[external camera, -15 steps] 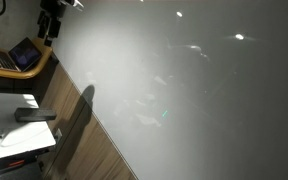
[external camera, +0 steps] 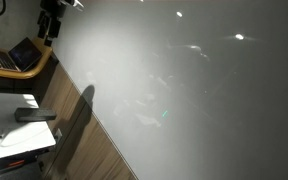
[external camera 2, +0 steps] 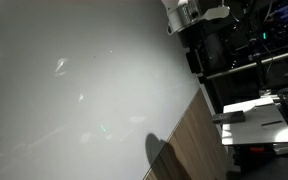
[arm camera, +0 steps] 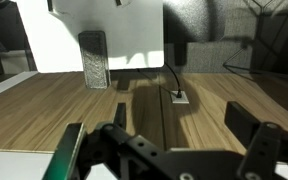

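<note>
My gripper stands open in the wrist view, its two dark fingers wide apart with nothing between them. Beyond it, a dark oblong block with a grey top [arm camera: 94,58] rests on a white surface [arm camera: 137,50]. The same block [external camera: 36,115] appears at lower left in exterior view 1, and the block [external camera 2: 229,117] shows at right in exterior view 2. In both exterior views my gripper hangs high above the wood strip, apart from the block. A small green mark [external camera: 165,113] shows on the big whiteboard [external camera: 204,90].
A wood-grain strip [arm camera: 44,120] runs between the white surface and the whiteboard. A black cable ends at a small light plate [arm camera: 179,98] on the wood. An open laptop [external camera: 26,54] sits on a wooden chair [external camera: 24,72]. The whiteboard's surface is otherwise largely clear.
</note>
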